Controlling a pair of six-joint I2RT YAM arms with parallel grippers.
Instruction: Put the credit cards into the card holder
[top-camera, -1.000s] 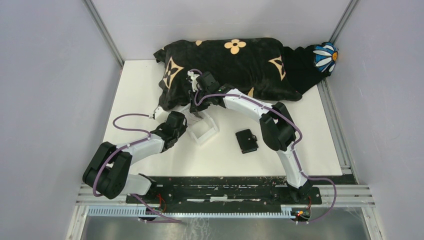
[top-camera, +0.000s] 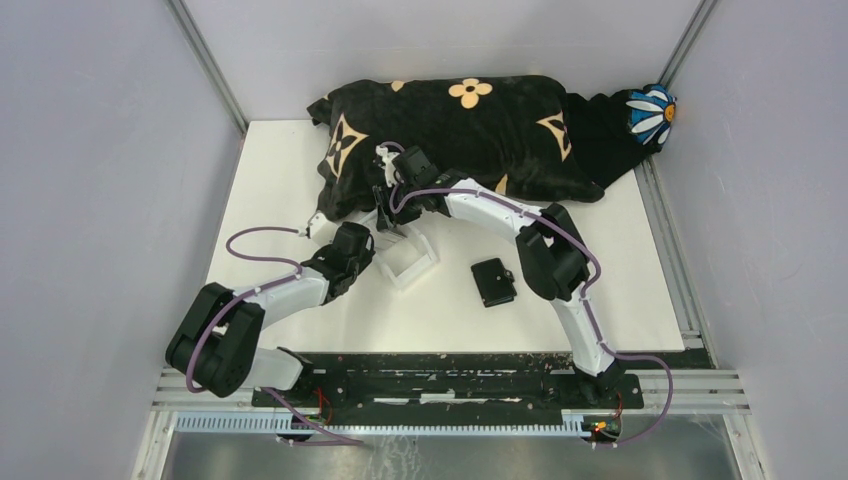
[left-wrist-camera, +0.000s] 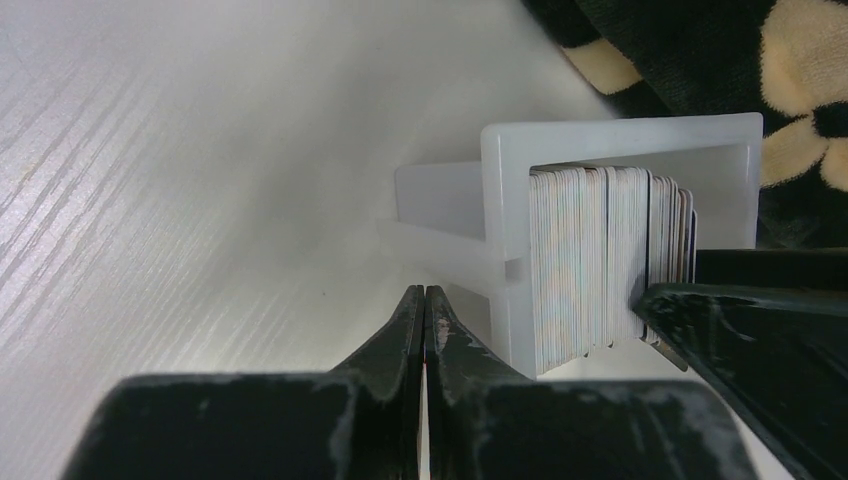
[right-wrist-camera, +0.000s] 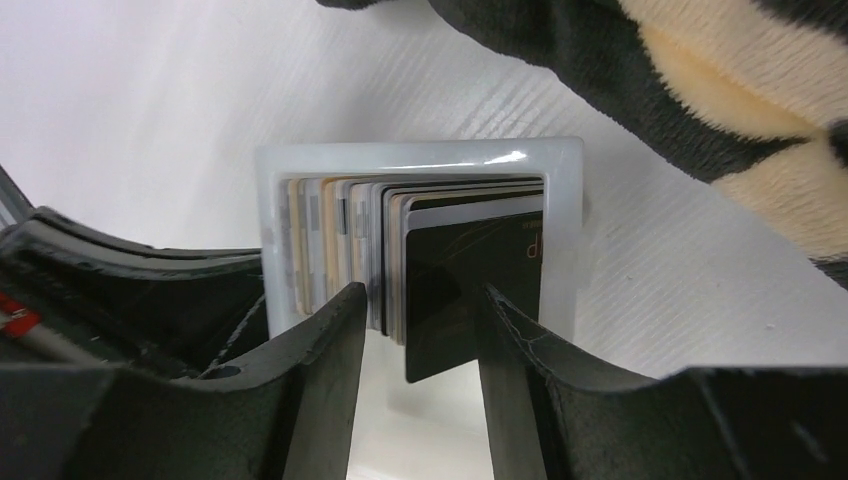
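Many thin cards stand packed on edge in a white open-fronted box (left-wrist-camera: 505, 270); their edges (left-wrist-camera: 585, 265) face the left wrist view. In the right wrist view a black card (right-wrist-camera: 470, 285) is at the right end of the row. My right gripper is open over the cards, its fingertips apart with the black card visible between them. My left gripper is shut beside the box's left side; a thin white sliver shows between its fingers. A flat black case (top-camera: 493, 282), seemingly the card holder, lies on the table to the right.
A dark cushion (top-camera: 460, 130) with flower patterns fills the back of the table, close behind the box. Both arms converge at the box, the grippers near each other. Bare white table (top-camera: 430, 320) lies in front and around the black case.
The right arm shifted its gripper slightly down, leaving it over the cards near where it was. The left arm, box and black case look unmoved.
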